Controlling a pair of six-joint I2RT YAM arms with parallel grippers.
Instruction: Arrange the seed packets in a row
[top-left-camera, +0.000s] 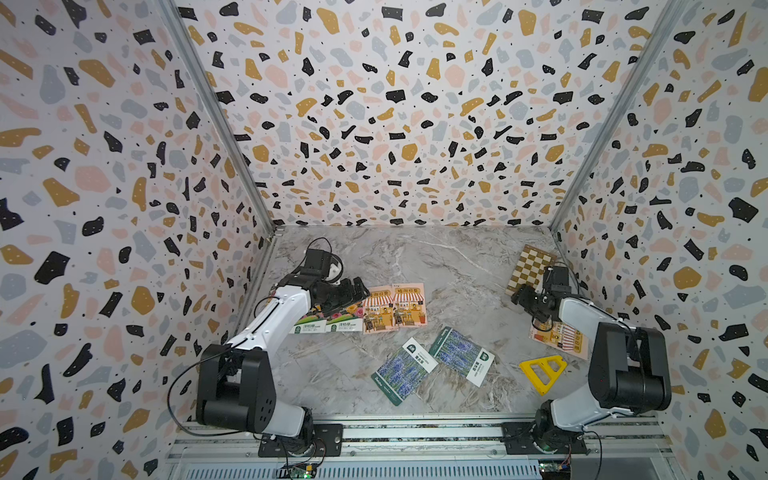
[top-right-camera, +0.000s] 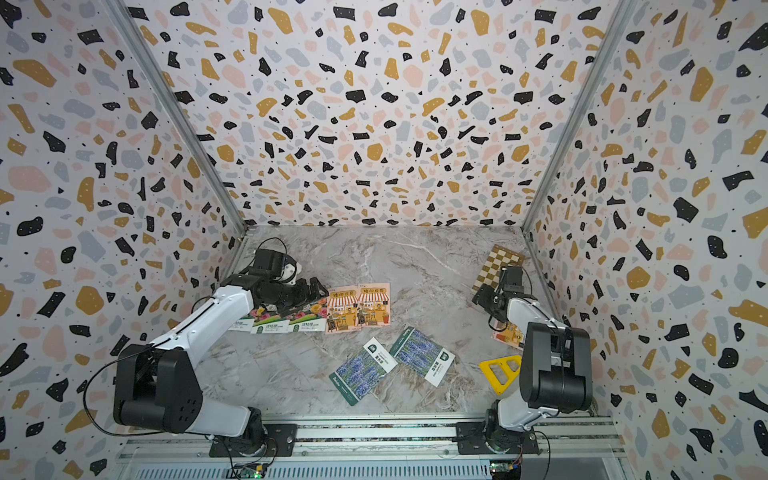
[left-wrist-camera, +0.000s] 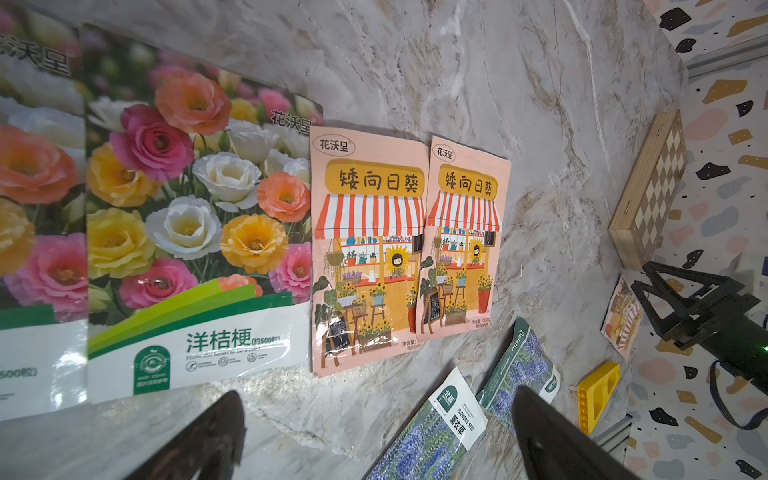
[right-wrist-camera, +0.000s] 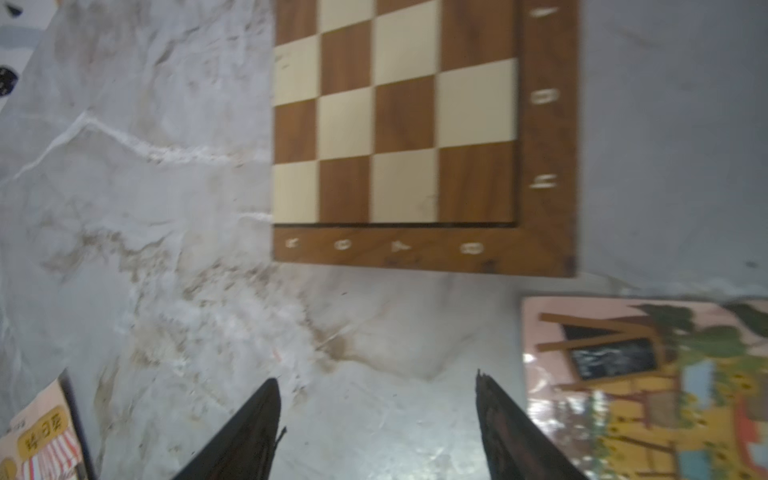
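Flower packets (left-wrist-camera: 192, 240) and two pink sunflower packets (left-wrist-camera: 368, 264) (left-wrist-camera: 462, 240) lie side by side on the left half. Two angled lavender packets (top-left-camera: 404, 369) (top-left-camera: 461, 356) lie in front. Another pink packet (right-wrist-camera: 640, 384) lies at right, below the checkerboard, partly under my right arm in the top views. My open left gripper hangs over the flower packets, nothing between its fingers. My right gripper is over the table beside that right-hand packet, fingers apart and empty.
A checkerboard (top-left-camera: 534, 264) stands at the back right, a yellow triangular object (top-left-camera: 542, 382) at the front right. Bare marble (top-left-camera: 472, 280) is clear between the middle packets and the checkerboard, and along the back.
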